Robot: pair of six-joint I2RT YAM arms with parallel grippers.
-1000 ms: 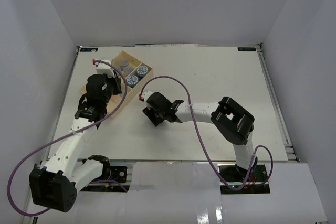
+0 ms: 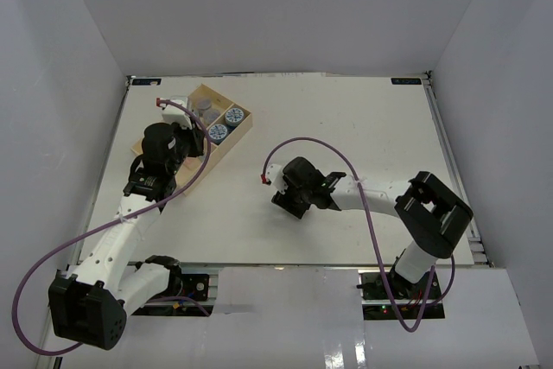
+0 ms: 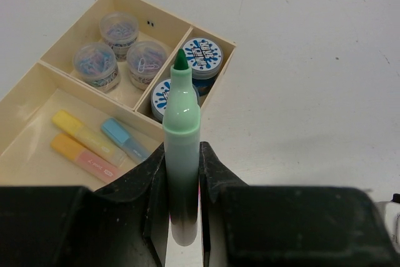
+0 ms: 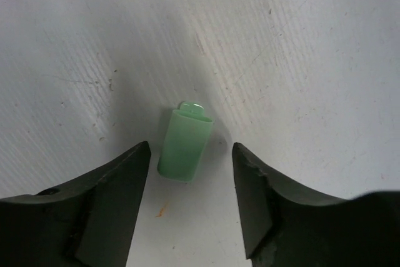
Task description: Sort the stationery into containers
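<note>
My left gripper is shut on a green highlighter (image 3: 184, 117), held over the divided box (image 3: 34, 92) at the back left. In its main compartment lie yellow (image 3: 87, 136), orange (image 3: 81, 157) and blue (image 3: 125, 139) highlighters; smaller compartments hold clip tubs (image 3: 94, 64) and blue-labelled jars (image 3: 203, 54). My right gripper is part open, low over the table, its fingers either side of a small green cap (image 4: 185, 139), apparently not touching it.
The table (image 2: 363, 118) is clear at the back and right. White walls bound it at the back and sides. Purple cables loop over both arms.
My right gripper has moved right along the table over the last second. The left arm has stayed about where it was.
</note>
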